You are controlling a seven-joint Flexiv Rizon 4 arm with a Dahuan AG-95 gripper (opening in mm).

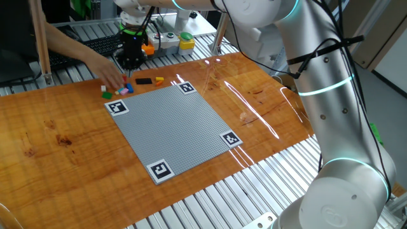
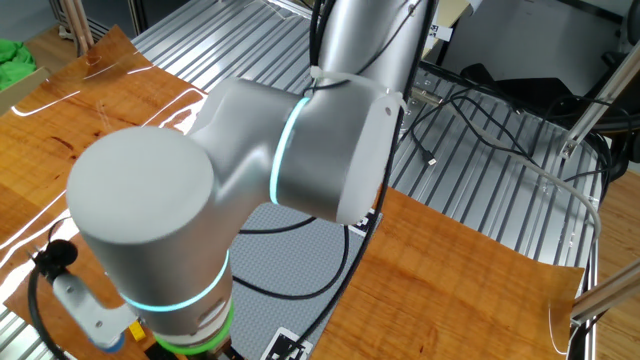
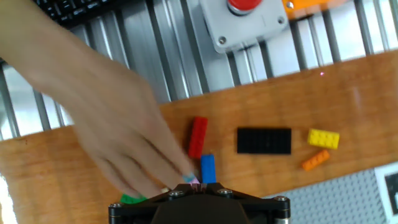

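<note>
Several small bricks lie in a loose group behind the grey baseplate (image 1: 172,121), at the table's far edge. In the wrist view I make out a red brick (image 3: 198,137), a blue brick (image 3: 208,168), a green brick (image 3: 132,199) and a bit of a pink brick (image 3: 194,182). To their right are a black brick (image 3: 263,140), a yellow brick (image 3: 324,139) and an orange brick (image 3: 315,160). A person's hand (image 3: 127,134) reaches into the group and covers part of it. My gripper (image 1: 131,67) hangs over this area; whether it is open or shut does not show clearly.
Marker tags sit on the baseplate's corners, one being a near tag (image 1: 161,170). Behind the table edge stands a grey box with a red button (image 3: 245,25). A keyboard (image 1: 98,44) lies at the back left. The baseplate is bare, and the wooden table (image 1: 70,152) left of it is clear.
</note>
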